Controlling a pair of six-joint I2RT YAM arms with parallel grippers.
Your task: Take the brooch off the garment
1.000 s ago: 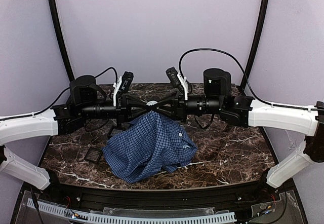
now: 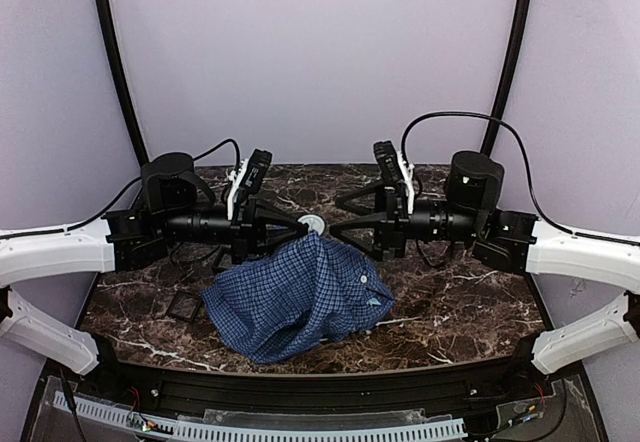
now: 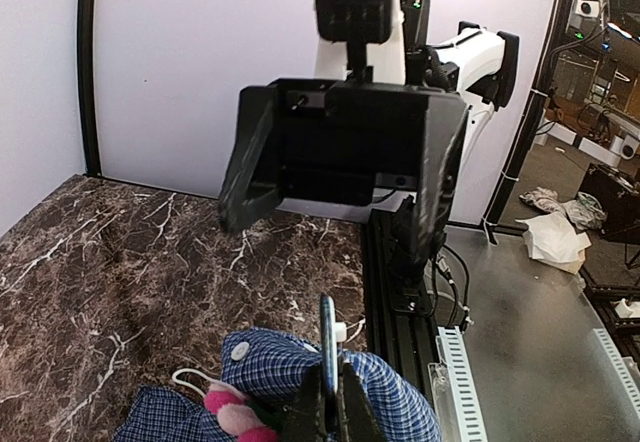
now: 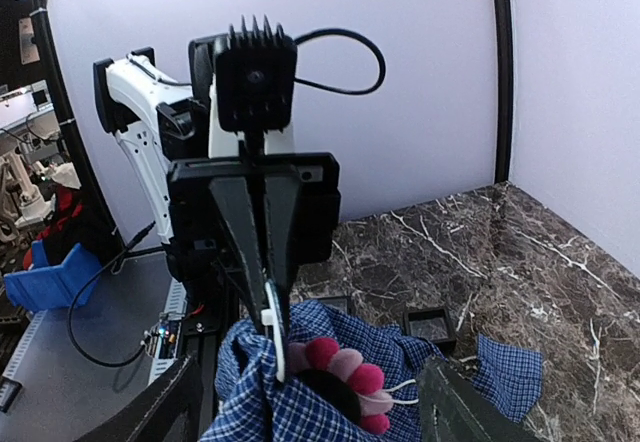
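Observation:
The blue checked garment [image 2: 290, 297] is bunched on the table, its top raised at the fingertips of my left gripper [image 2: 300, 224], which is shut on it. A thin pale piece [image 3: 328, 342] with a white tab stands upright at those fingertips, seen edge-on; it may be the brooch, but I cannot tell. Pink pompoms [image 4: 343, 367] lie in the cloth's folds beside it. My right gripper [image 2: 338, 217] stands open just to the right, apart from the cloth's raised tip, with no object visible between its fingers.
The dark marble table [image 2: 460, 312] is clear at the right. Small dark square frames [image 2: 184, 305] lie left of the garment. A pale round object [image 2: 311, 222] shows behind the cloth's tip.
My right gripper has moved right, away from the left gripper, and opened. The left gripper and cloth tip have shifted slightly right and toward the front since about a second ago.

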